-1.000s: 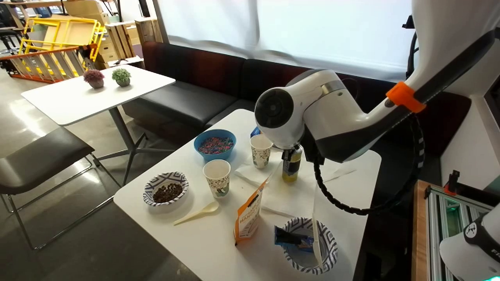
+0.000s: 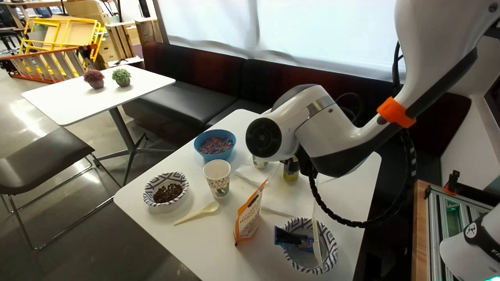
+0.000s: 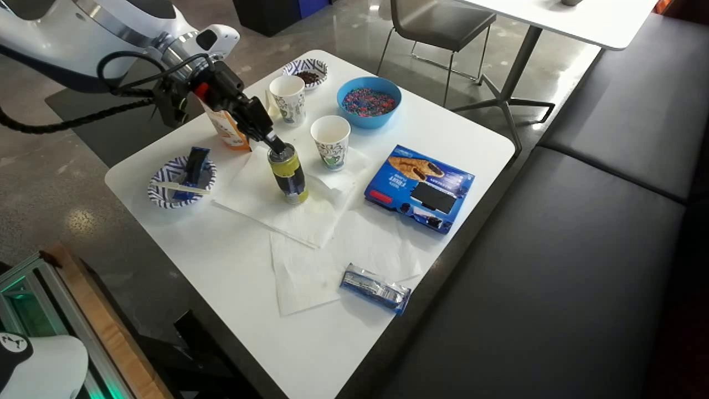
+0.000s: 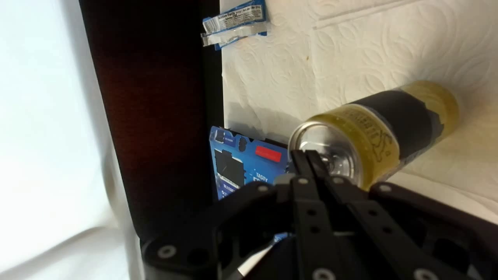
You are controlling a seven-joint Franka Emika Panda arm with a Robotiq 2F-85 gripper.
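Note:
A yellow can with a dark band (image 3: pixel 288 176) stands upright on white paper towels (image 3: pixel 312 266). In the wrist view my gripper is shut, its two black fingers side by side with nothing visible between them. Their tips overlap the silver lid of the can (image 4: pixel 369 135), hiding part of it. From the opposite side, the gripper (image 3: pixel 276 143) slants down to the can's top edge. Contact between tips and lid cannot be told. The arm covers much of the can (image 2: pixel 291 175) in exterior view 1.
Close by the can stand a paper cup (image 3: pixel 330 143), a blue snack box (image 3: pixel 420 187) and an orange pouch (image 2: pixel 248 216). A wrapped bar (image 3: pixel 375 288) lies near the table edge. Bowls (image 3: pixel 369 121) and a second cup (image 3: pixel 288 100) stand farther off. The front table area (image 3: pixel 292 352) is clear.
In exterior view 1 the arm has shifted left and somewhat down, now covering more of the cup behind the can. The can and other table items appear in about the same places.

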